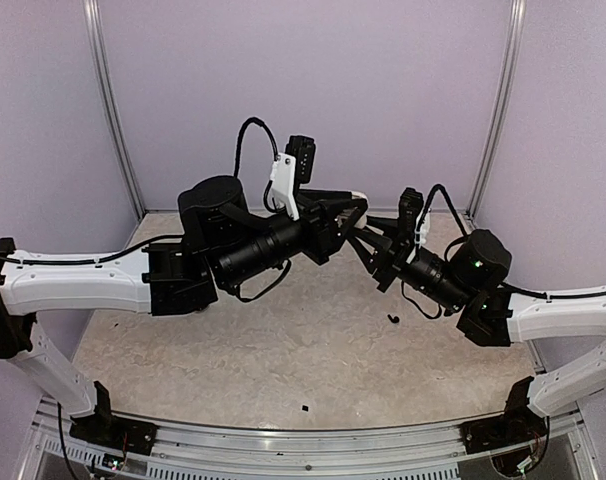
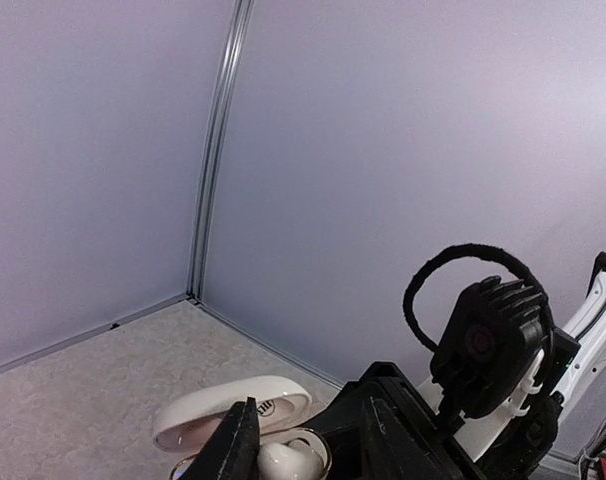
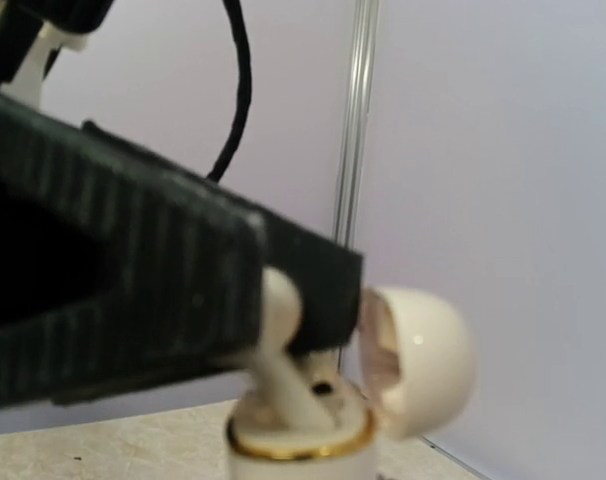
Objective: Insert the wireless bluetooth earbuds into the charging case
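Above the table, the white charging case (image 3: pixel 303 465) with its gold rim is held by my right gripper (image 1: pixel 362 234), which is shut on it. Its rounded lid stands open; the left wrist view shows the lid (image 2: pixel 233 405) too. A white earbud (image 3: pixel 283 312) has its stem angled down into the case opening. My left gripper is part open around the earbud's head (image 2: pixel 288 463), with a dark gap beside one finger (image 2: pixel 381 440). How deep the stem sits is hidden. The right gripper's fingertips are outside the right wrist view.
Both arms meet closely over the table's middle, the left gripper's black fingers (image 3: pixel 133 240) right above the case. A small dark bit (image 1: pixel 393 319) and another small dark piece (image 1: pixel 305 408) lie on the otherwise clear tabletop (image 1: pixel 283 360).
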